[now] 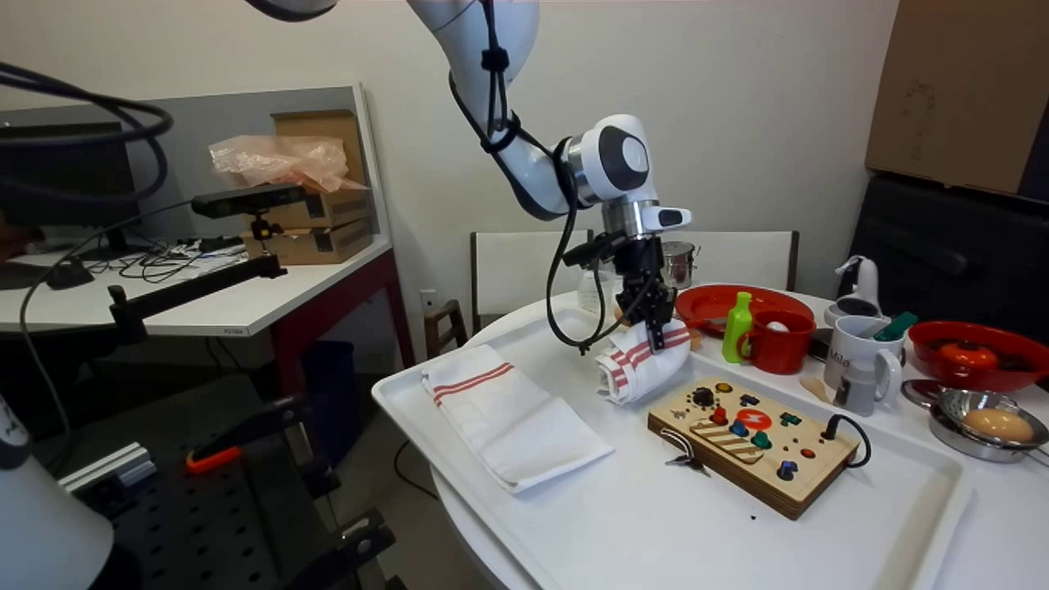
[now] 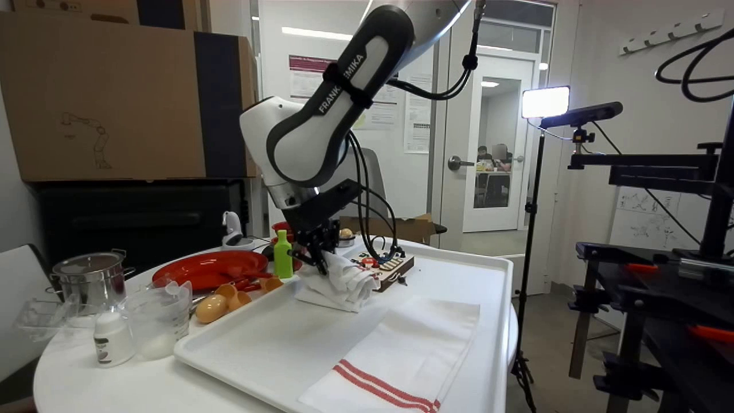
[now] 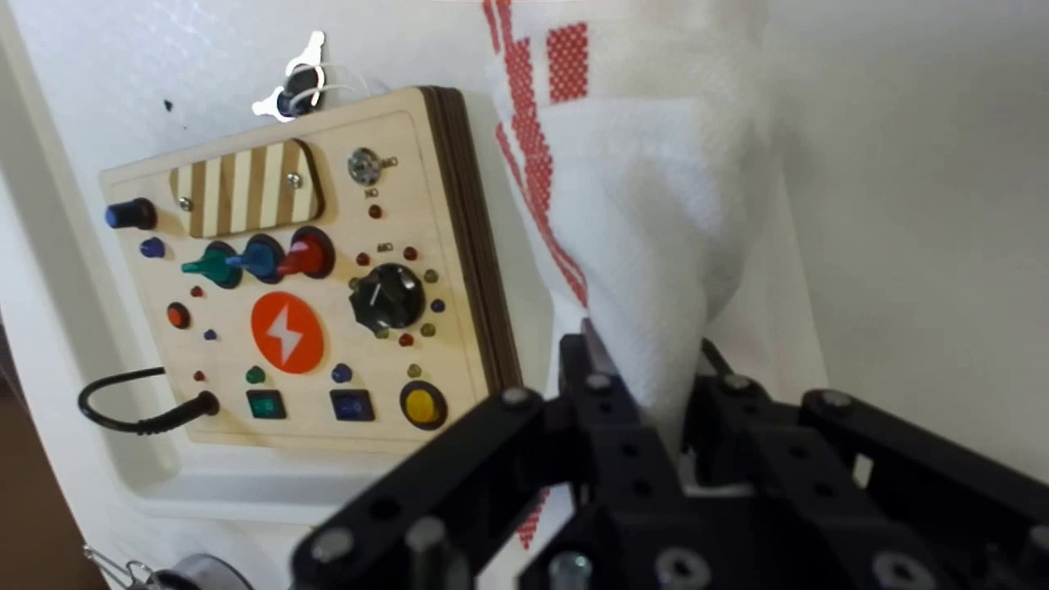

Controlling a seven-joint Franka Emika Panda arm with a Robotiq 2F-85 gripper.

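Observation:
My gripper is shut on a white towel with red stripes (image 3: 629,197); a bunched fold of the cloth rises between its fingers. In exterior view 1 the held towel (image 1: 639,364) touches the tray's far part, bunched, beside the wooden control board (image 1: 752,442). Exterior view 2 shows this towel (image 2: 337,285) crumpled beneath the gripper (image 2: 320,258). A second white towel (image 1: 516,423) with red stripes lies flat on the tray, apart from the held one.
The white tray (image 1: 875,531) has free room at its near end. Beyond its far rim stand a green bottle (image 1: 737,326), a red mug (image 1: 779,341), a red plate (image 1: 718,295) and a grey cup (image 1: 863,383). A keyring-like item (image 3: 300,83) lies by the board.

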